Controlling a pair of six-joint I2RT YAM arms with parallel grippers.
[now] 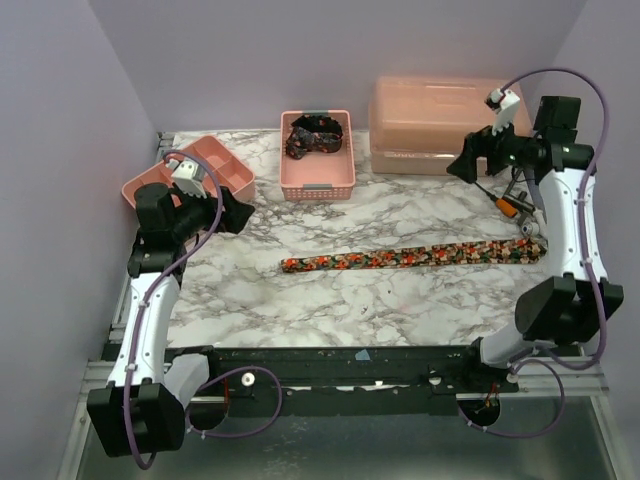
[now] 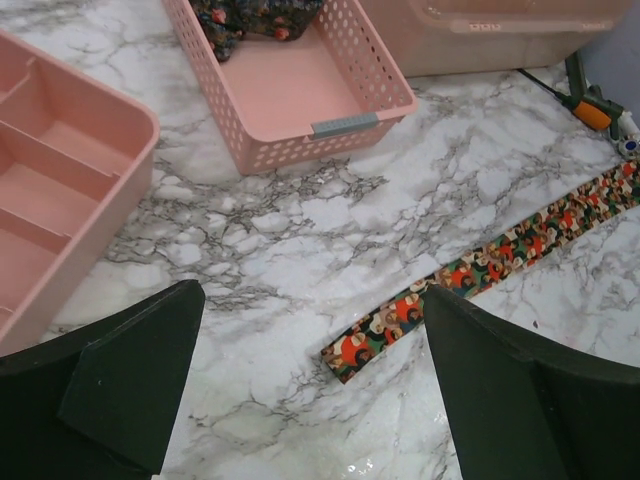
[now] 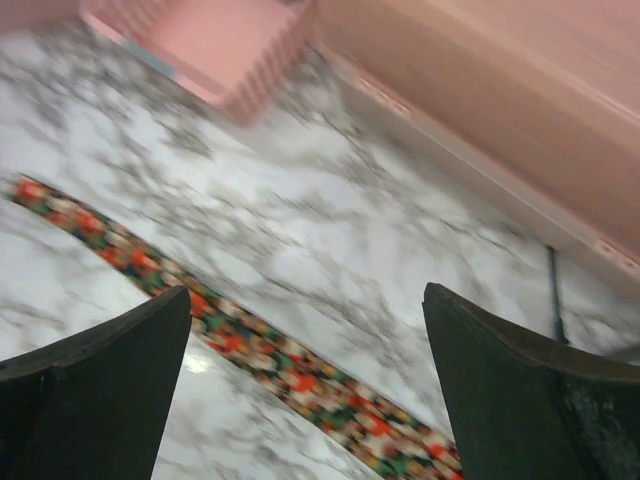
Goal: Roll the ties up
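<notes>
A black tie with a red and orange floral print (image 1: 400, 258) lies flat and stretched out across the table, its left end near the middle and its right end close to the right edge. In the left wrist view the tie's end (image 2: 350, 352) shows beyond my open left gripper, which holds nothing. My left gripper (image 1: 237, 213) is up at the left, in front of the compartment tray. Raised at the right, near the large pink box, my right gripper (image 1: 464, 166) is open and empty. The tie (image 3: 240, 335) crosses the right wrist view, blurred.
A pink basket (image 1: 318, 186) at the back holds a bundle of dark floral cloth (image 1: 314, 135). The divided pink tray (image 1: 240, 178) stands at back left, the large pink box (image 1: 415, 110) at back right. An orange-handled tool (image 1: 506, 207) lies at the right.
</notes>
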